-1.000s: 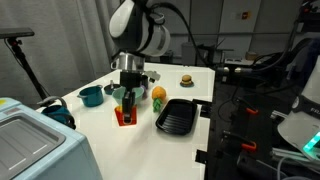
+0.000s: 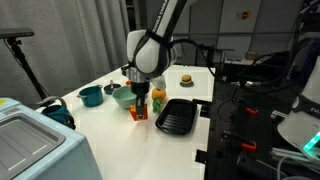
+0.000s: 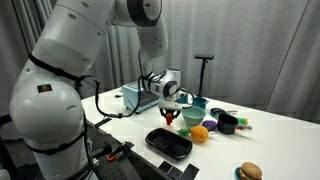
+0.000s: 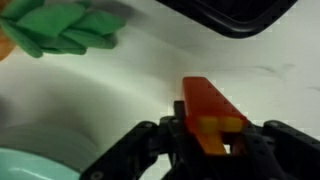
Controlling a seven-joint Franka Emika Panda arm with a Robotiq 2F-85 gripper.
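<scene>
My gripper (image 2: 139,105) points down and is shut on a small red and orange block-like object (image 2: 138,114). In the wrist view that object (image 4: 206,97) sticks out beyond the dark fingers, its red face toward the top of the picture. Exterior view 2 has the red object (image 3: 169,118) just behind the black tray (image 3: 168,145), outside its rim. How high it hangs above the table is hard to judge. The tray looks empty.
A pale green bowl (image 3: 194,115) and an orange (image 3: 199,133) stand close by the arm. Green leaves (image 4: 65,28) lie between bowl and tray in the wrist view. A dark pot (image 3: 227,122) and a burger (image 3: 249,171) are farther off. A pale blue box (image 2: 40,145) borders the near left.
Over the last second the gripper has carried the red object to the right, closer to the black tray. The tray and the bowl have stayed where they were.
</scene>
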